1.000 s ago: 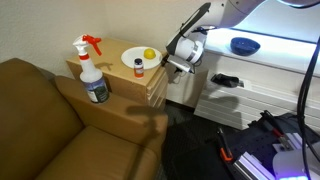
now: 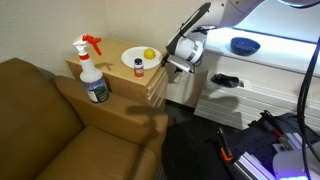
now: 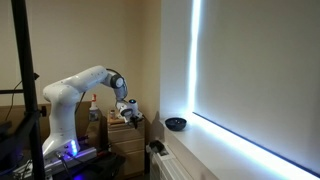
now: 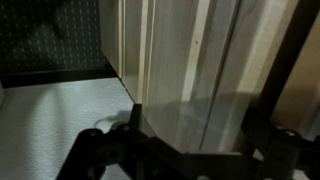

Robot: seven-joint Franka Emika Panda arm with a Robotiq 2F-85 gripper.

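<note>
In exterior view 1 my gripper (image 2: 176, 67) is low beside the right edge of the wooden cabinet (image 2: 130, 105), near its top. In the wrist view the fingers (image 4: 262, 135) stand apart at the bottom of the picture, so the gripper is open. Pale wood panels with vertical edges fill the space ahead of and between them. Nothing graspable shows there. On the cabinet top are a white plate (image 2: 133, 55) with a yellow round item (image 2: 150, 54) and a small dark-topped jar (image 2: 139, 68), and on the sofa arm is a spray bottle (image 2: 91, 75) with a red trigger.
A dark blue bowl (image 2: 245, 46) sits on the white ledge at the right, with a dark object (image 2: 227, 81) on the white unit below. The brown sofa (image 2: 50, 130) fills the left front. Dark floor (image 2: 190, 130) lies open between sofa and robot base.
</note>
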